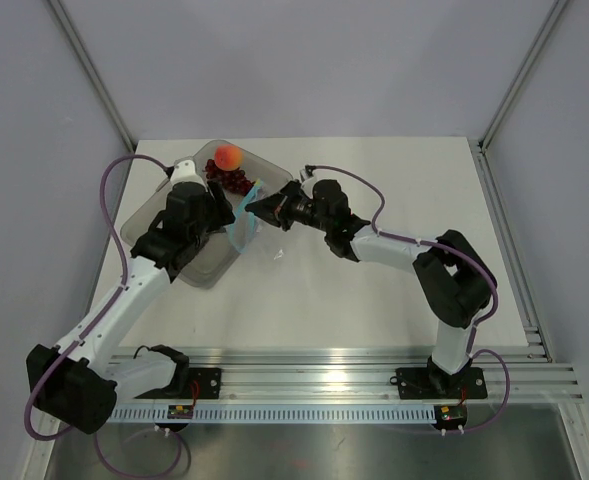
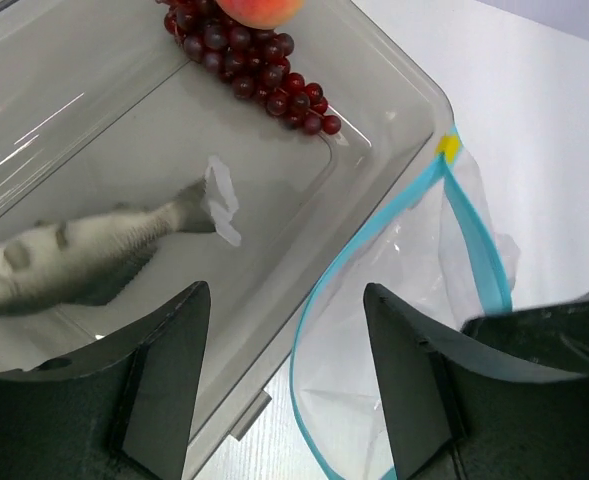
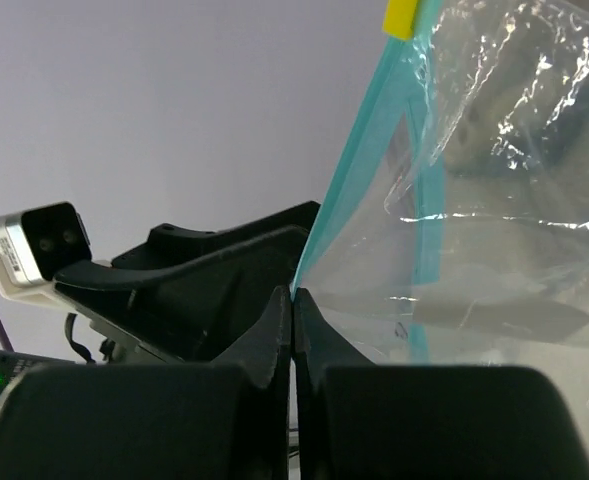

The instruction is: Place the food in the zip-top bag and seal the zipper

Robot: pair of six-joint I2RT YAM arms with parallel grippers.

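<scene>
A clear zip bag (image 2: 394,330) with a blue rim and yellow slider hangs beside the grey tray (image 2: 274,255). My right gripper is shut at the bag's blue edge, pinching it at the fingertips. My left gripper stands open over the tray's right wall, just left of the bag. In the tray lie a fish (image 2: 84,255), red grapes (image 2: 244,60) and a peach (image 1: 227,157). The bag's mouth gapes somewhat between its blue strips in the left wrist view.
The white table (image 1: 394,170) is clear right of the tray and behind the right arm. Metal rails (image 1: 334,355) run along the front edge.
</scene>
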